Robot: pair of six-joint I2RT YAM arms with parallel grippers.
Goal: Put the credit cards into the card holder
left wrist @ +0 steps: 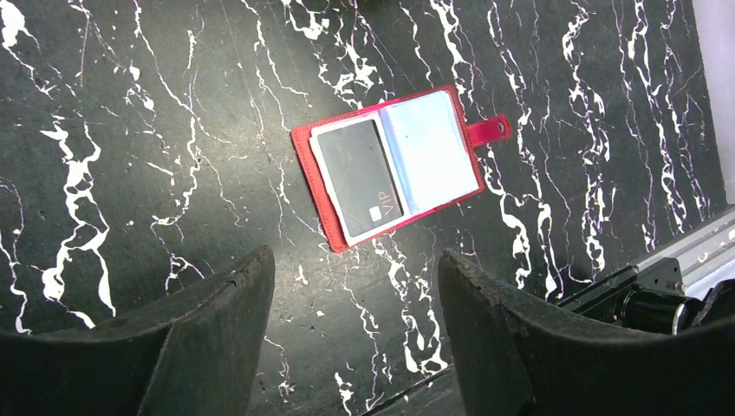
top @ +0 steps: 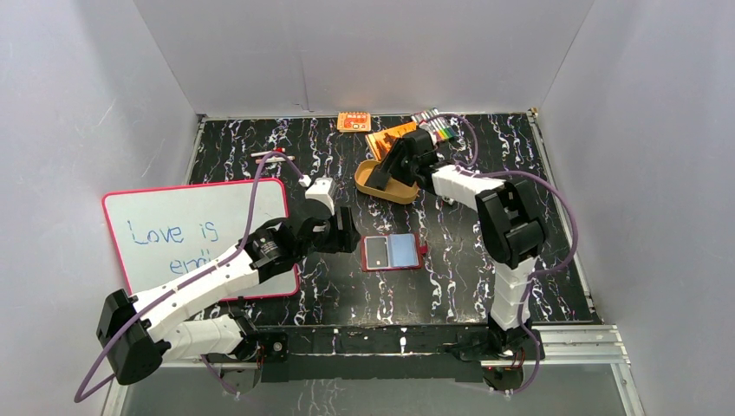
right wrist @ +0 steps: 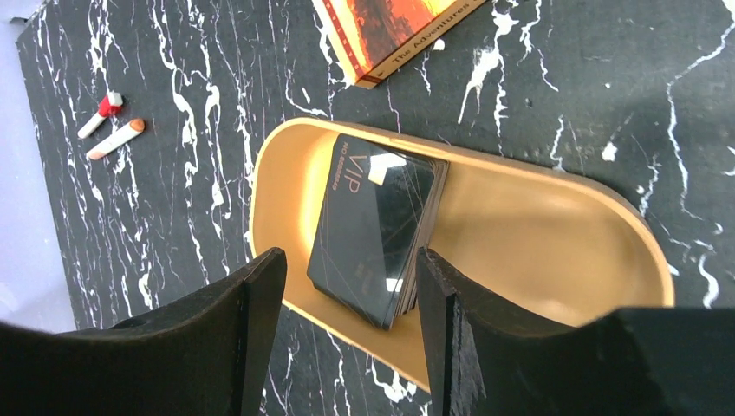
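Note:
The red card holder (top: pixel 392 267) lies spread on the dark table. In the left wrist view a black VIP card (left wrist: pixel 355 169) shows in its left side; its right pocket (left wrist: pixel 433 152) is clear, pale blue, with no black card visible. My left gripper hangs left of the holder with its fingers apart, nothing between them. A stack of black cards (right wrist: pixel 368 221) leans against one end of the yellow-orange tray (right wrist: pixel 529 217). Over that tray my right gripper is open, its fingertips near the stack but not closed on it.
A whiteboard (top: pixel 156 234) covers the left of the table. Behind the tray lie an orange book (top: pixel 381 139), a small notepad (top: pixel 354 121) and coloured pens (top: pixel 435 126). Two markers (right wrist: pixel 113 128) lie left of the tray. Bare table surrounds the holder.

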